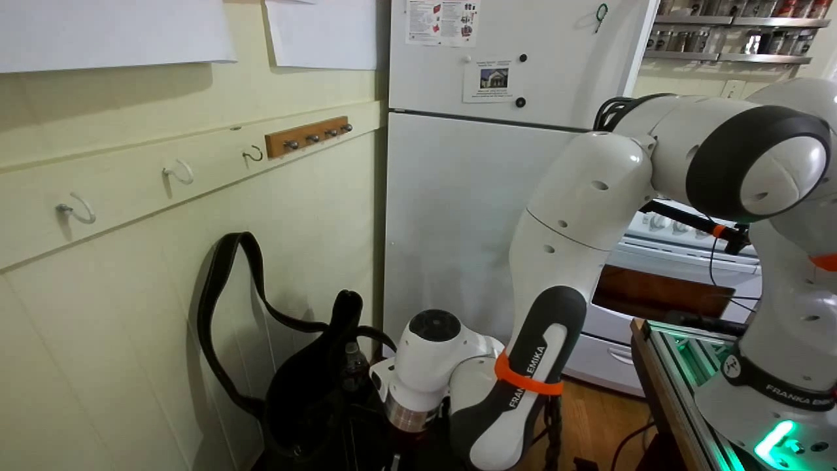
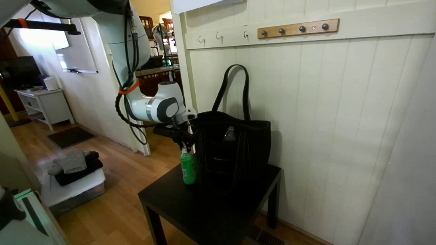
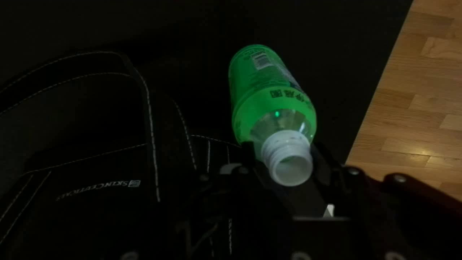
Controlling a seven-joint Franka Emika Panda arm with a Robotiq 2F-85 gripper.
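A green bottle with a pale, uncapped neck appears upright on the black table, beside a black tote bag. In the wrist view the bottle points its open mouth toward the camera. My gripper reaches down from above, its dark fingers on either side of the neck. Whether they press on it is too dark to tell. In exterior view 2 the gripper is at the bottle's top; in exterior view 1 the bottle is out of sight.
A clear bottle sits in the tote's side pocket. The bag's tall strap rises near the wall hooks. Bare tabletop lies in front of the green bottle, and the table's edge is close by, with wooden floor beyond.
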